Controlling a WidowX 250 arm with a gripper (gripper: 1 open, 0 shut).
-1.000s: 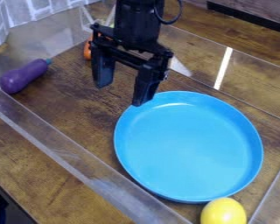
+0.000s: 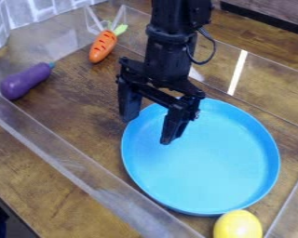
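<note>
My black gripper (image 2: 152, 112) hangs open over the rear left rim of a large blue plate (image 2: 208, 172), its fingers low near the plate, with nothing visible between them. An orange carrot toy (image 2: 104, 45) lies at the back left, a purple eggplant toy (image 2: 25, 81) at the far left, and a yellow lemon-like toy (image 2: 237, 225) at the front right, beside the plate.
The wooden surface (image 2: 71, 130) is otherwise clear to the left of the plate and at the back right. Transparent edges or walls run along the left and front.
My gripper has moved down and a little to the right, toward the plate. The toys and the plate have not moved.
</note>
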